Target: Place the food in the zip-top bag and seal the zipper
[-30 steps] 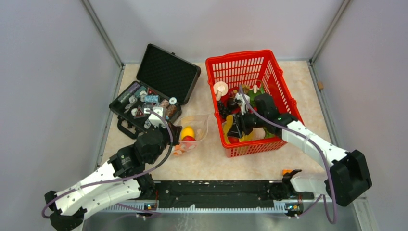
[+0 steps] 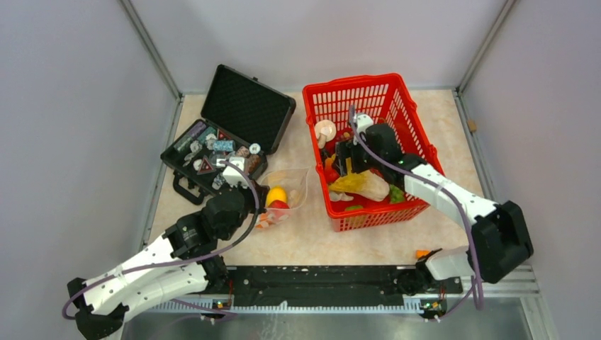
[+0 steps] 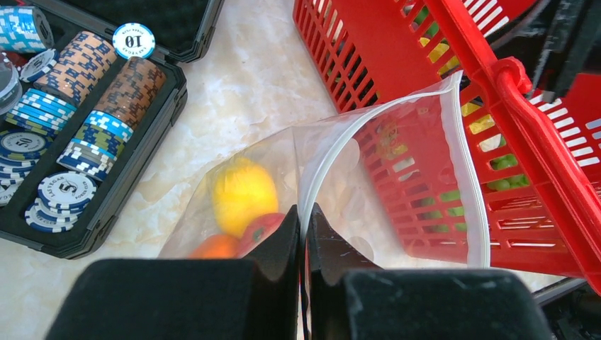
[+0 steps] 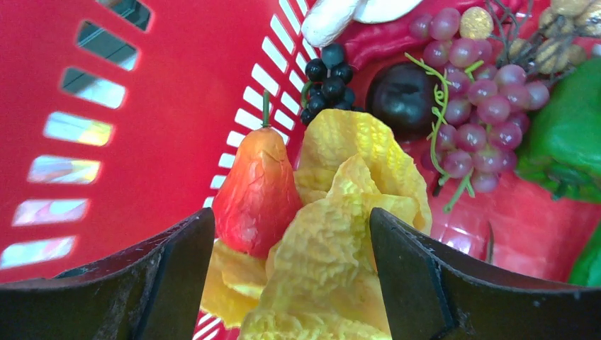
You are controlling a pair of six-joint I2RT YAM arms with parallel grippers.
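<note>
The clear zip top bag (image 3: 397, 184) stands with its mouth spread wide, holding a yellow fruit (image 3: 244, 195), a red fruit (image 3: 261, 230) and an orange item (image 3: 215, 246). My left gripper is shut on the bag's rim. Inside the red basket (image 2: 340, 225), my right gripper is open, its fingers (image 4: 166, 273) well apart. Yellow crinkled food (image 4: 322, 265) lies in and below the gap, touching or nearly touching one finger; I cannot tell which. Left of it in the right wrist view sits a red pear-shaped fruit (image 4: 259, 195).
More food fills the basket, including grapes (image 4: 489, 106), a dark round fruit (image 4: 402, 99) and a green pepper (image 4: 577, 134). The basket's wall rises close beside the bag. An open black case (image 2: 248, 113) of poker chips stands at the left. Table in front of the basket is clear except for a small orange object.
Over the last second my right gripper has shifted toward the rear of the basket. The left arm and the bag look nearly unmoved.
</note>
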